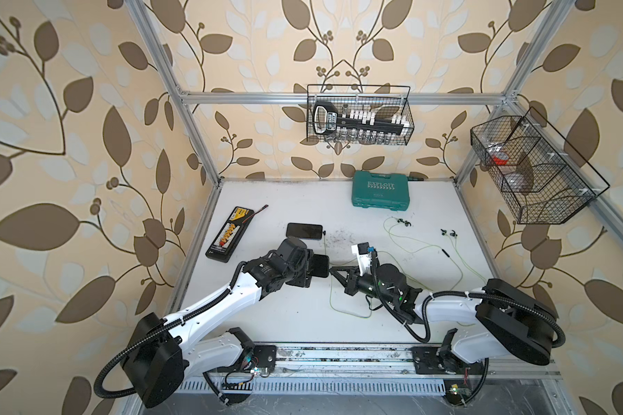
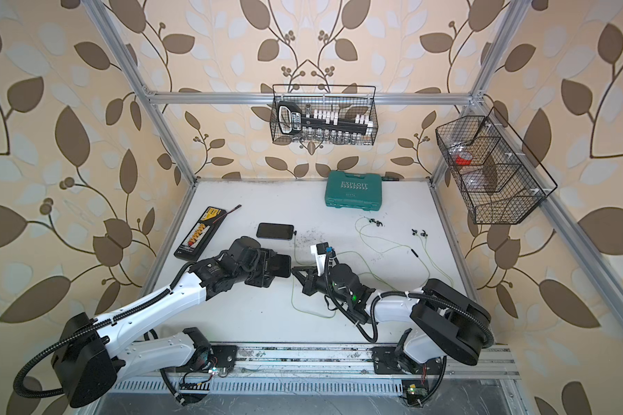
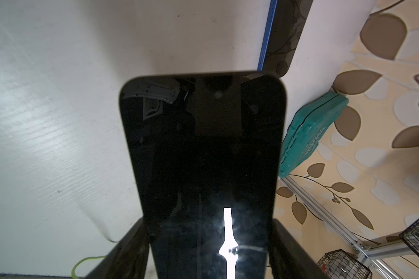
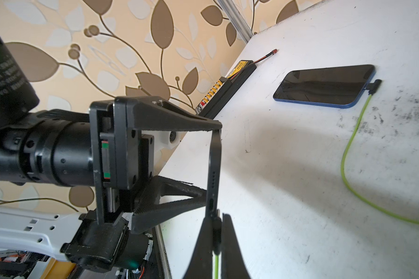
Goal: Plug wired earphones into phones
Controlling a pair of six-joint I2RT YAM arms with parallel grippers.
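Held edge-on in the right wrist view, a dark phone [image 4: 213, 162] has my left gripper shut on its long sides. Its black screen [image 3: 204, 153] fills the middle of the left wrist view. My right gripper is shut on a slim black earphone plug [image 4: 217, 234], from which a green cable [image 4: 216, 265] trails down. The plug's tip lines up with the phone's port end and appears to meet it; whether it is inside the port I cannot tell. On the table a second, blue-edged phone [image 4: 326, 84] has a black angled plug [image 4: 373, 86] at its end.
Behind the arms stands a green case [image 1: 380, 190]. A black battery-like tray [image 1: 229, 233] lies at the left. Green earphone cables [image 1: 412, 242] with black earbuds [image 1: 403, 222] spread over the right side. The table's front left is clear.
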